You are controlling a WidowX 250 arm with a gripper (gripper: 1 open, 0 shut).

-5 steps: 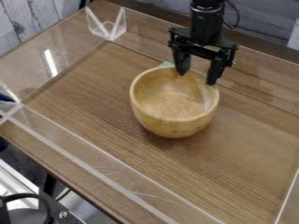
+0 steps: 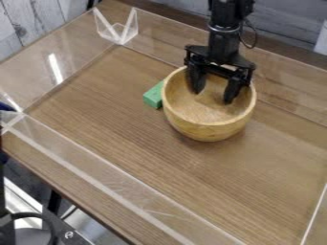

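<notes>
My black gripper (image 2: 216,69) is at the top middle, over a wooden bowl (image 2: 207,122), its fingers reaching down at the bowl's back rim and inside. Whether they are open or shut on the rim I cannot tell. A small green object (image 2: 153,95) lies just left of the bowl, partly hidden by it.
A white wire-like item (image 2: 117,27) stands at the back left. The wooden table (image 2: 128,177) is clear at the front and right. Dark items lie at the left edge and bottom left corner.
The bowl has moved toward the back right and now sits level after appearing tilted. More of the green object shows at its left. The gripper has moved slightly.
</notes>
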